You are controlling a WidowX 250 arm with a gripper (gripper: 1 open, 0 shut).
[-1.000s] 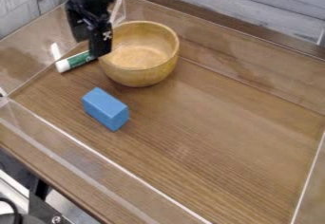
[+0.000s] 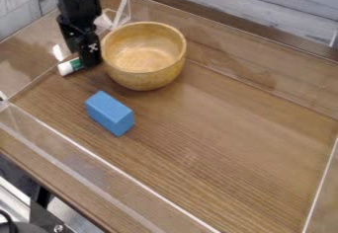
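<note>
My gripper (image 2: 82, 51) is at the upper left, black, lowered open just beside the left wall of a large tan bowl (image 2: 145, 49). A small green-and-white cylindrical item (image 2: 71, 66) lies on the table just under it, partly hidden by the gripper. A blue block (image 2: 110, 113) lies on the wood in front of the bowl.
The wooden table (image 2: 224, 148) is clear across the middle and right. Its edges run along the left and back. A white strap-like shape rises behind the bowl near the gripper. Dark cables hang at the lower left, off the table.
The gripper has moved left and down, from above the bowl's left side to beside it, near the small green-and-white item. The bowl and blue block look unmoved.
</note>
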